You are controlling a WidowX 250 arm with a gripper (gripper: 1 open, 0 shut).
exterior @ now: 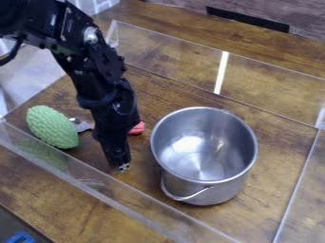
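Observation:
My black arm reaches down from the top left, its gripper [122,163] low over the wooden table, left of a steel pot [203,152] with a wire handle. The fingers appear shut, with nothing clearly held between them. A green textured object [51,127] lies to the left of the gripper. A red item [137,127] and a metallic item behind the arm are partly hidden.
Clear plastic walls surround the work area on the wooden table [273,95]. A white strip [221,73] stands out at the back. Bare table lies behind and right of the pot.

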